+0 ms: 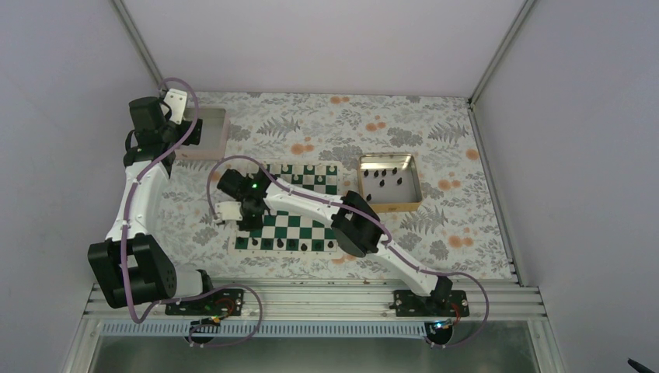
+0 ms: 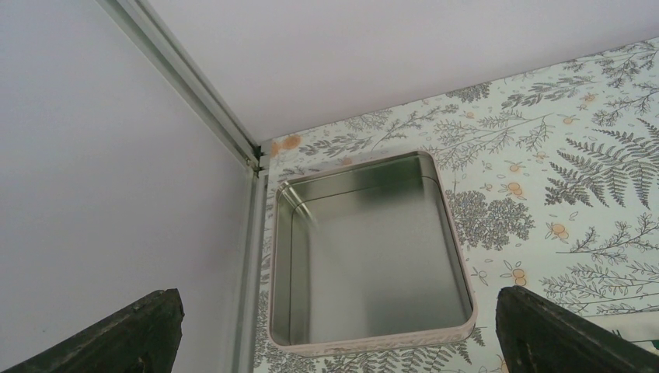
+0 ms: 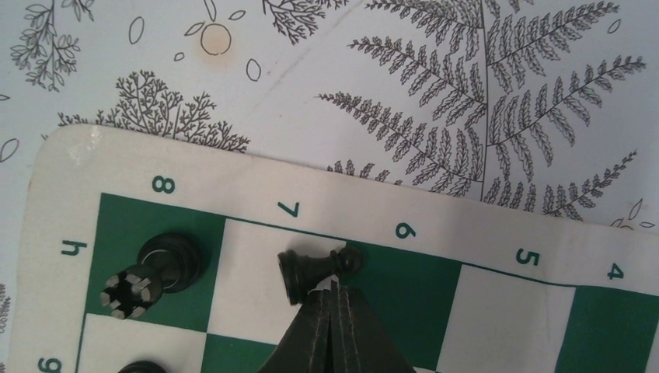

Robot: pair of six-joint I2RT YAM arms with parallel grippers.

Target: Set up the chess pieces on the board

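A small black pawn (image 3: 307, 272) lies on its side across squares h7 and h6 of the green-and-white board (image 1: 307, 221). My right gripper is shut, its tips right beside the pawn's neck; nothing shows between the fingers. A black rook (image 3: 167, 268) stands upright on h8, and part of another dark piece (image 3: 144, 367) shows on the adjoining square. Over the board's left side, the right arm hides several squares in the top view. My left gripper is open and empty, above the pink-rimmed tray (image 2: 373, 342).
Several dark pieces (image 1: 280, 243) line the board's near edge, and light ones (image 1: 309, 169) its far edge. A gold-rimmed tray (image 1: 392, 207) at right holds several black pieces (image 1: 381, 183). The pink-rimmed tray is empty. Patterned table (image 1: 451, 155) is clear further right.
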